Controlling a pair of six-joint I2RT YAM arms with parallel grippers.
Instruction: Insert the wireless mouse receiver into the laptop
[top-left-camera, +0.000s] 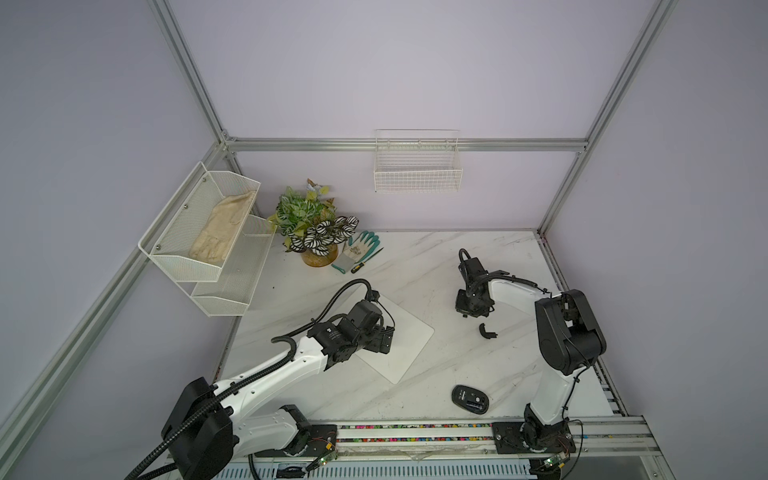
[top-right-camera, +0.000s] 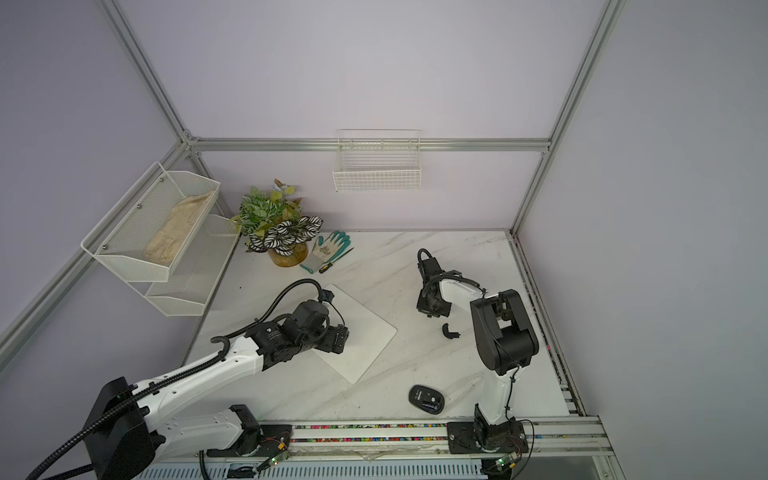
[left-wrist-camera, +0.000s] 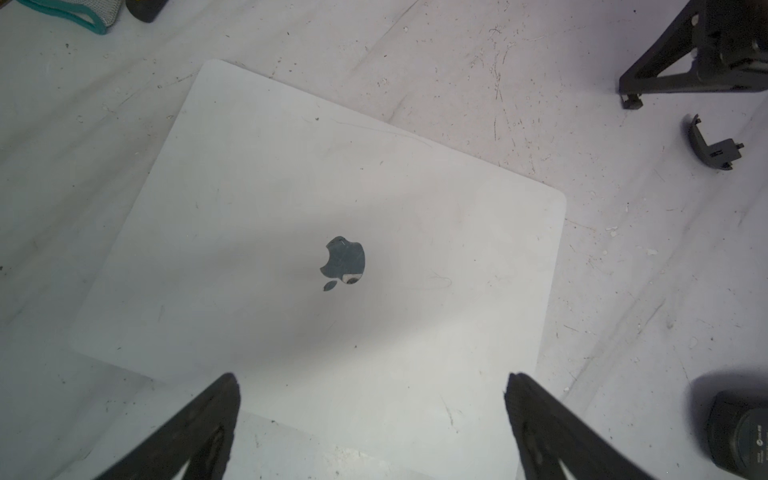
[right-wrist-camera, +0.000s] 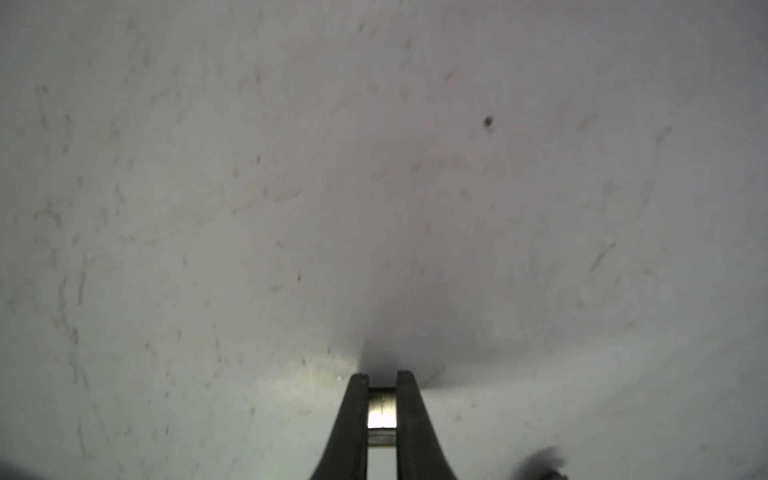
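Observation:
The silver closed laptop (left-wrist-camera: 280, 192), Apple logo upward, lies on the white table under my left gripper, which stands open and empty above it. My right gripper is shut on a small metal receiver (right-wrist-camera: 381, 408), low over the bare table right of the laptop. A black mouse (top-left-camera: 469, 399) lies near the front edge. A small black curved piece (left-wrist-camera: 714, 152) lies just in front of the right gripper.
A potted plant (top-left-camera: 314, 216), work gloves (top-left-camera: 356, 248) and a screwdriver (top-left-camera: 364, 262) sit at the back left. Wire baskets (top-left-camera: 416, 184) hang on the walls. Front middle table is fairly clear.

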